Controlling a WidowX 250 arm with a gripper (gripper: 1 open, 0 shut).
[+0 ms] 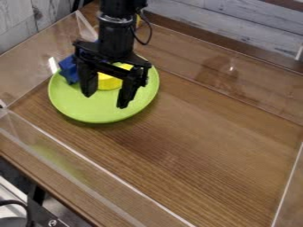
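Note:
My black gripper (112, 78) hangs from the top over a round green plate (97, 109) at the left of the table. A yellow object (109, 82) on the plate is partly hidden behind the gripper's body. A blue object (69, 69) sits at the plate's back left, also partly covered. The dark fingers are open, with the yellow object showing in the gap between them.
The bare wooden table (213, 151) is clear to the right and front. Pale walls edge it at the back and left. A black cable lies at the bottom left corner.

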